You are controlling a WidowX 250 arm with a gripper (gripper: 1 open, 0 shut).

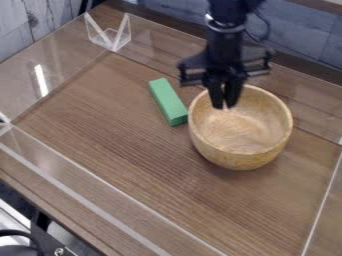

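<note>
My gripper [225, 78] is over the back rim of a round tan bowl [241, 143] on the wooden table, higher than the bowl's floor, its fingers blurred; whether it is open or shut is unclear. A green block [166, 101] lies just left of the bowl, apart from the gripper. The bowl's floor looks empty.
A clear wire or plastic piece [106, 33] stands at the back left. The table's left and front [107, 180] are largely bare. A dark cable lies at the bottom left corner.
</note>
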